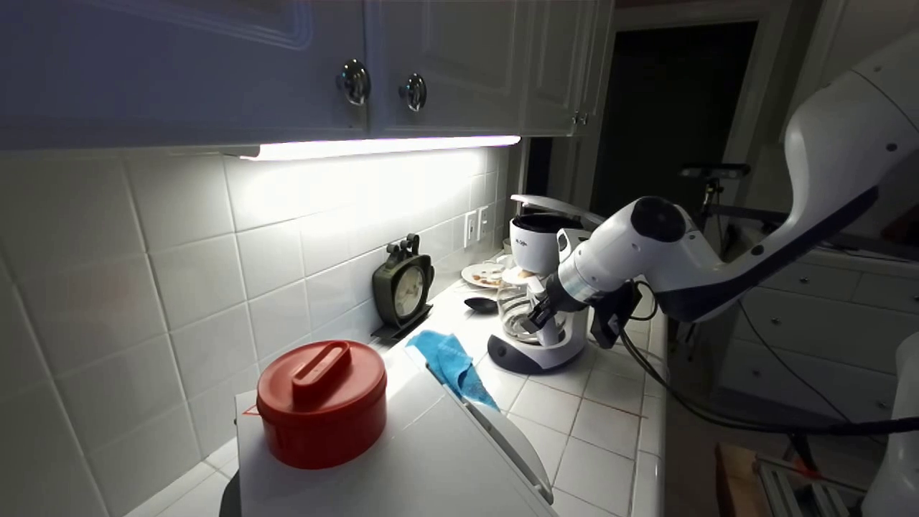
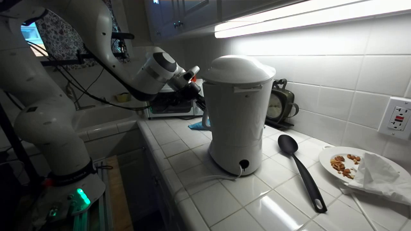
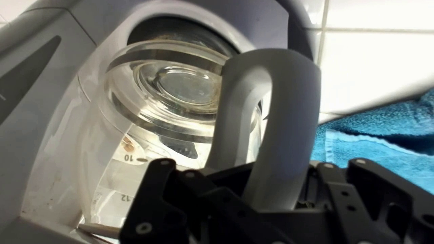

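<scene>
The white coffee maker (image 1: 534, 247) stands on the counter with its top lid (image 1: 560, 207) raised. A glass carafe (image 3: 122, 93) sits in it, its grey loop handle (image 3: 295, 101) facing my gripper (image 1: 535, 320). In the wrist view, the handle crosses in front of the black gripper fingers (image 3: 162, 183), and a dark finger part shows through the loop. My gripper is shut; the handle hides the fingertips, so whether it lies between them cannot be told. From behind, the coffee maker (image 2: 239, 115) partly covers the gripper.
A blue cloth (image 1: 452, 362) lies in front of the coffee maker. A black spoon (image 2: 304, 173) and a plate (image 2: 327, 154) with nuts and crumpled paper are behind it. The red lidded pot (image 1: 323, 409) stands on a white appliance. Bare counter tiles (image 1: 594, 457) lie in the foreground.
</scene>
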